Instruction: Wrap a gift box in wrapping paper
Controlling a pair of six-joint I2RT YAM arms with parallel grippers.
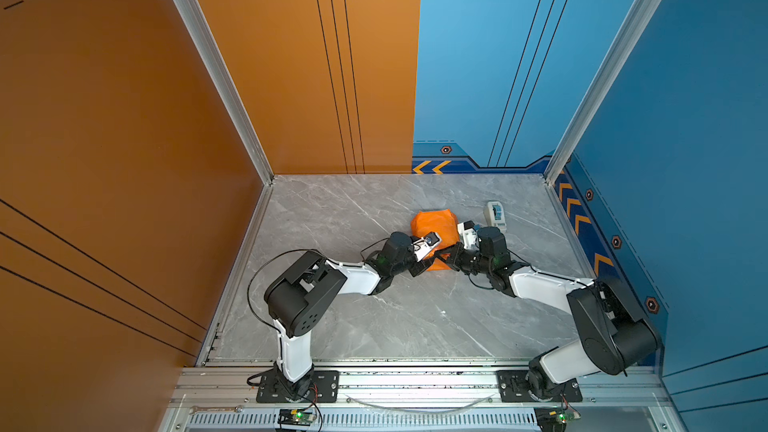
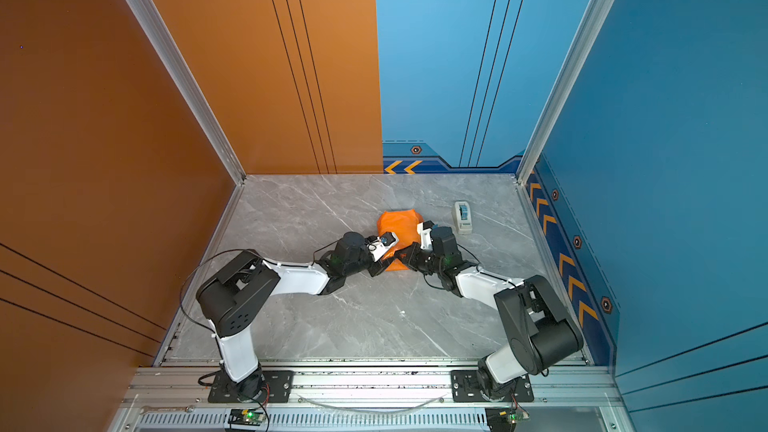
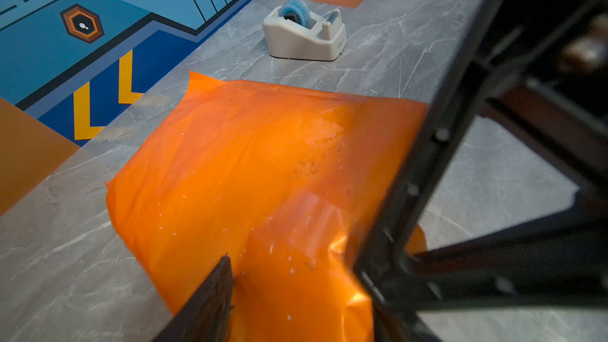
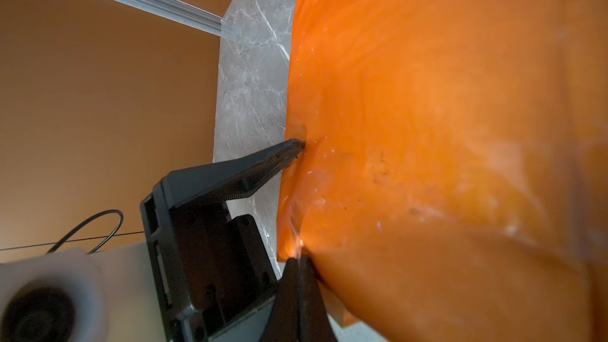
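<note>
The wrapped gift box, an orange packet [image 1: 432, 224], lies mid-table with its near side between my two grippers. Its top looks mostly smooth, with creased paper at the near edge, in the left wrist view. My left gripper is part open, with orange paper showing between its fingers; one fingertip [image 4: 291, 148] meets the packet's edge. Coming in from the right, my right gripper is shut, its tips touching the crumpled corner of the orange wrap [image 4: 380, 152]. Whether thin paper is caught in those tips I cannot tell. The box itself is hidden.
A white tape dispenser [image 1: 495, 214] with a blue roll stands behind and right of the packet. Both wrists are very close together over the near edge. The grey table [image 1: 336, 208] is bare to the left and in front.
</note>
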